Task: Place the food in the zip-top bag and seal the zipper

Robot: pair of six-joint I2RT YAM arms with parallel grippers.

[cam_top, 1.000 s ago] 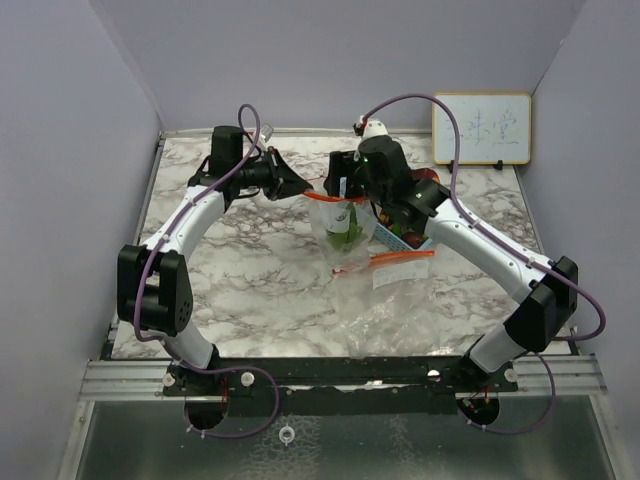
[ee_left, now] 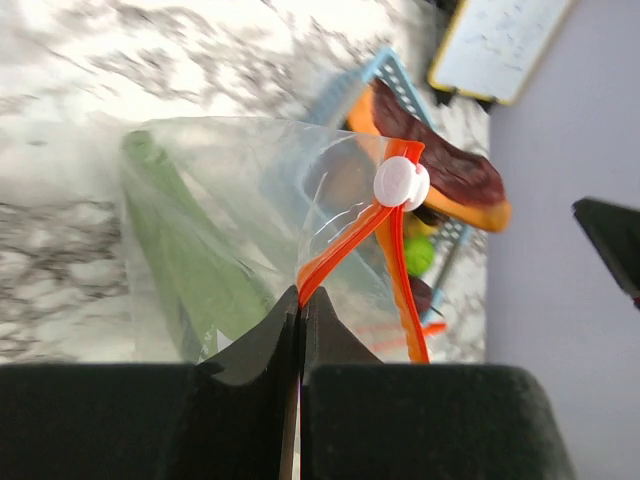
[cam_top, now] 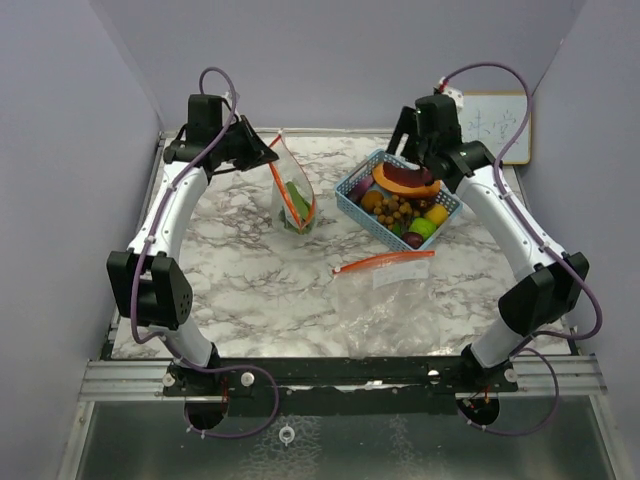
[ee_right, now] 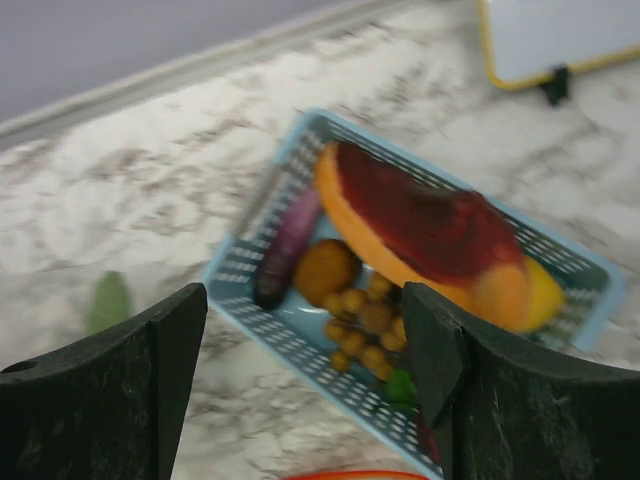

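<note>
My left gripper (cam_top: 268, 154) is shut on the top edge of a clear zip bag (cam_top: 292, 190) with an orange zipper and white slider (ee_left: 400, 182); a long green item (ee_left: 190, 240) lies inside. My right gripper (cam_top: 404, 133) stands open above the blue basket (cam_top: 355, 210), which holds a long orange-and-dark-red item (ee_right: 420, 220), an eggplant (ee_right: 285, 250), an orange round item (ee_right: 325, 270), a grape-like cluster (cam_top: 392, 210), lime (cam_top: 422, 226) and lemon (cam_top: 436, 214).
A second, flat, empty zip bag (cam_top: 380, 305) with an orange zipper lies on the near marble table. A whiteboard (cam_top: 495, 125) lies at the back right. The table's left part is clear.
My left gripper has drawn leftward with the bag, which now hangs narrower. My right gripper has left the bag's top and moved right over the basket.
</note>
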